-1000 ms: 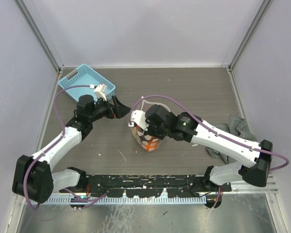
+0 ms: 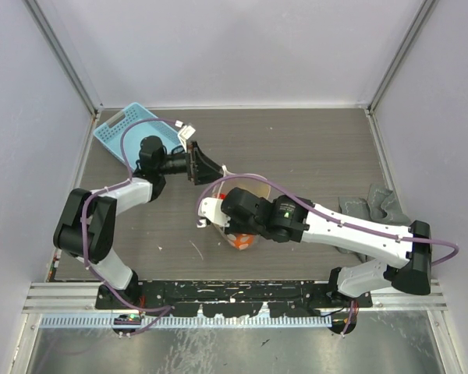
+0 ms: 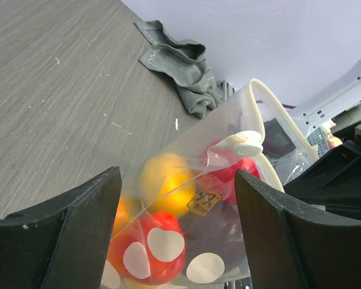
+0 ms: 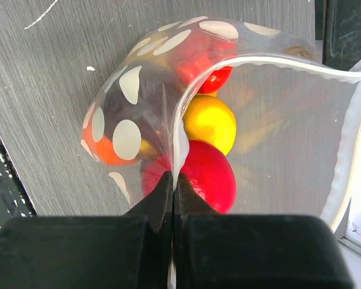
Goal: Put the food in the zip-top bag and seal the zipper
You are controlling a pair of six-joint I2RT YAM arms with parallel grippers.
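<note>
The clear zip top bag (image 4: pixel 277 138) with pale dots stands mid-table, its mouth gaping in the right wrist view. Inside it lie a red round food item (image 4: pixel 210 174), a yellow one (image 4: pixel 209 122) and a smaller red one (image 4: pixel 215 79). My right gripper is shut on the bag's near rim. In the top view my left gripper (image 2: pixel 221 173) is at the bag's far left corner, partly open. Its fingers (image 3: pixel 90 211) frame the bag's white zipper end (image 3: pixel 248 143) in the left wrist view, without visibly closing on it.
An empty-looking light blue basket (image 2: pixel 168 134) sits at the back left. Crumpled grey cloth (image 2: pixel 384 204) lies at the right edge. My right arm (image 2: pixel 351 234) stretches across the table's right side; the back right of the table is clear.
My left gripper has moved right, up to the bag's corner, and its fingers look closer together. The right gripper and the bag rim it holds shifted slightly left and toward the front.
</note>
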